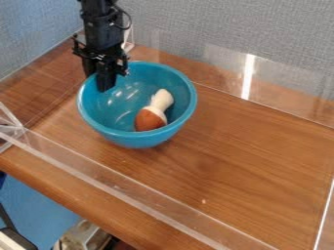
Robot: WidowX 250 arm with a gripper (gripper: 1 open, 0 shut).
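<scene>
A turquoise bowl (167, 132) sits on the wooden table left of centre, holding an object with a white stem and an orange rounded end (150, 115), which lies in its right half. My black gripper (104, 76) comes down from the top and is at the bowl's back left rim, its lower part low at or just inside the rim. Whether its fingers are open or shut, and whether they touch the bowl, I cannot tell.
Clear panels (247, 76) edge the table (255, 166) at the back and front. Grey walls stand behind. The right half of the tabletop is bare. Blue floor shows at the lower left.
</scene>
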